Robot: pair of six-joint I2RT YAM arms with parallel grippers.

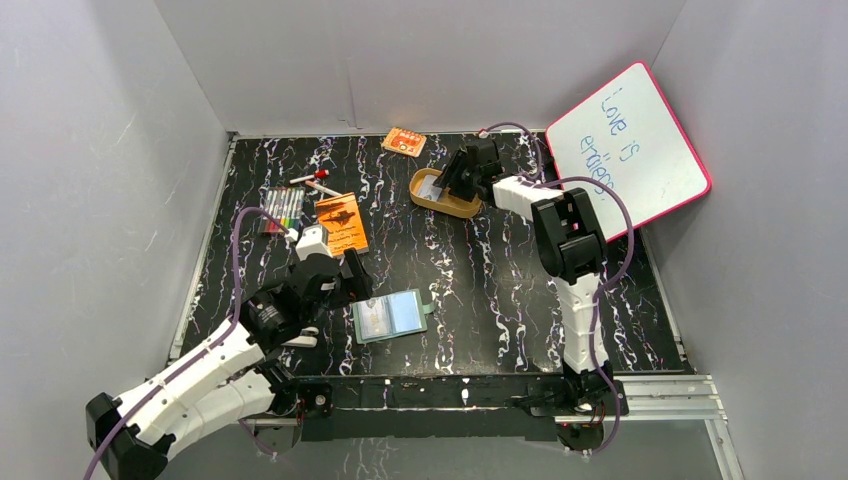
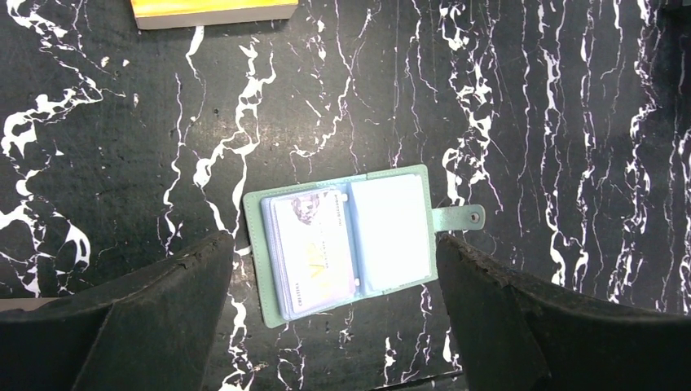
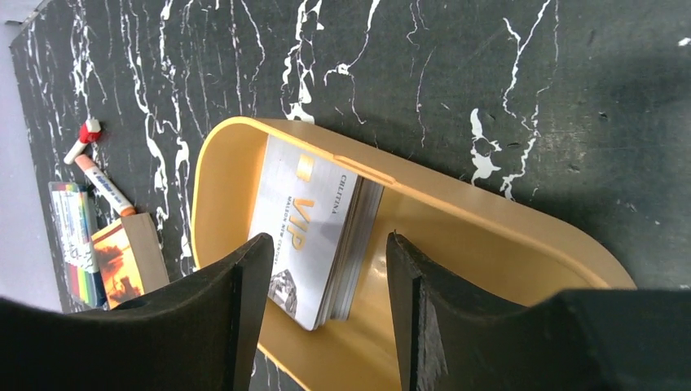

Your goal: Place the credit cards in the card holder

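Observation:
A stack of white cards, the top one lettered VIP, sits in the left end of a tan oval box. My right gripper is open over it, fingers either side of the stack's right part, apparently not gripping. The pale green card holder lies open at front centre, showing clear sleeves, the left with a printed card. My left gripper hangs open above the holder, nothing between its fingers.
An orange book, markers and small tools lie left; a small orange book at the back. A whiteboard leans at right. The table's middle is fairly clear.

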